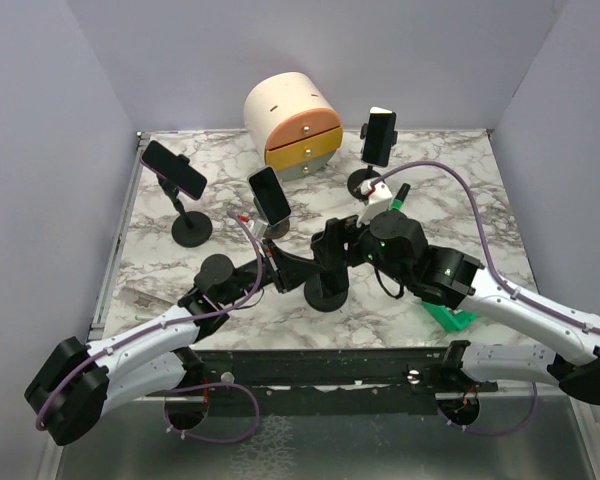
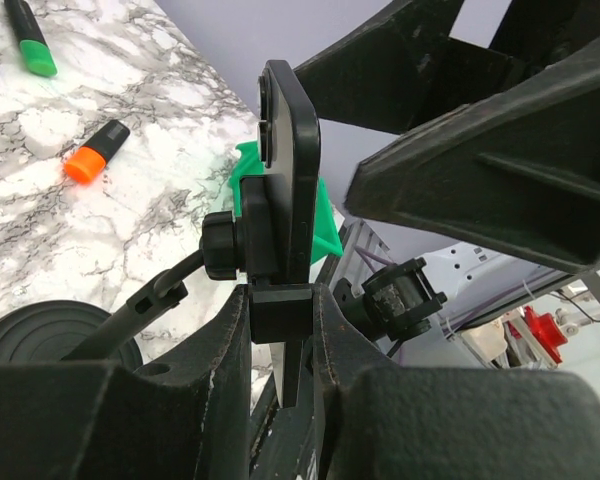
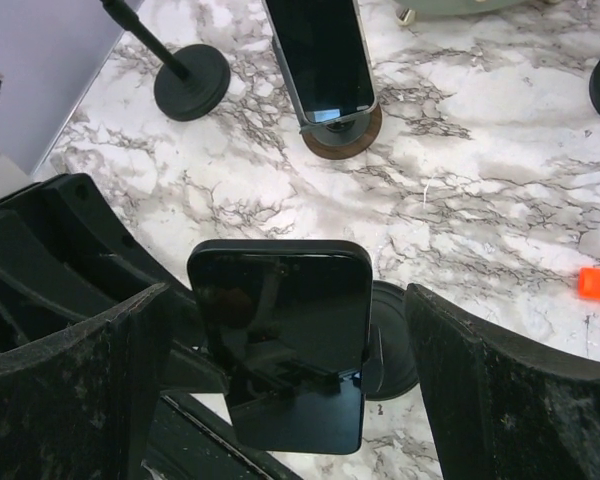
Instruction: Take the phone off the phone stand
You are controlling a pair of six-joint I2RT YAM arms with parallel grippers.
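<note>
A black phone point(image 3: 285, 320) stands upright on a round-based black stand point(image 2: 180, 275) at the front middle. My left gripper is shut on the stand's phone holder, seen edge-on with the phone in the left wrist view. My right gripper is open over the phone, its fingers on either side of it in the right wrist view; in the top view it hides much of the phone.
Other stands with phones point(image 1: 175, 170) stand at back left, centre point(image 1: 269, 195) and back right point(image 1: 379, 135). A drawer unit point(image 1: 290, 120) sits at the back; a green tray point(image 1: 450, 315) and markers point(image 2: 85, 160) lie to the right.
</note>
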